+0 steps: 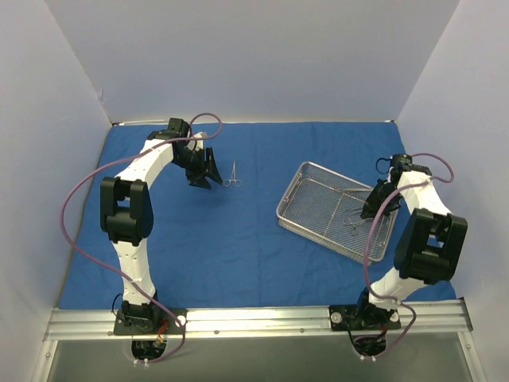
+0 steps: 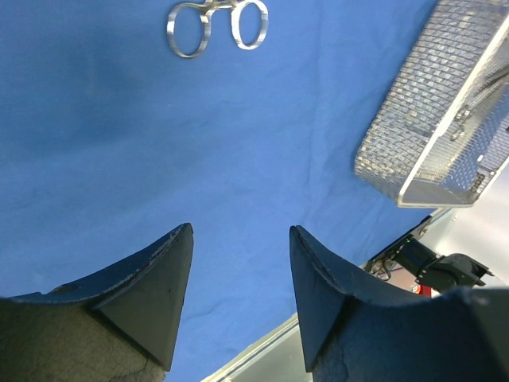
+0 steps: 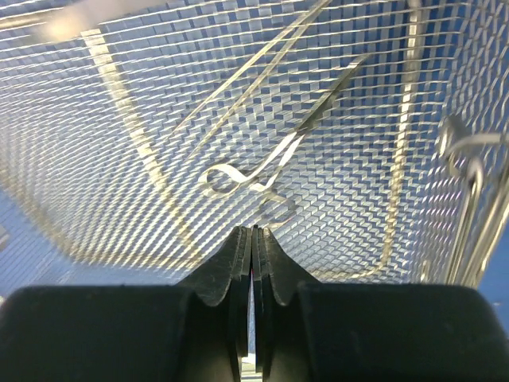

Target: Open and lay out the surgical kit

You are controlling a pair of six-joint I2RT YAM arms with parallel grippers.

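In the right wrist view my right gripper is shut with nothing between its fingers. Ahead of the fingertips a scissors-like clamp (image 3: 288,142) lies on the mesh floor of the wire tray (image 1: 298,227), its rings toward the gripper. Tweezers (image 3: 246,72) lie beside the clamp. Over on the blue cloth, another ringed clamp (image 1: 234,175) rests flat; its handle rings (image 2: 188,32) show at the top of the left wrist view. My left gripper is open and empty, just left of that clamp as seen from above.
The tray's wire rim and handle run along its side in the right wrist view. Blue cloth (image 1: 215,247) is bare across the middle and left front. The right arm (image 1: 429,239) reaches over the tray's right edge.
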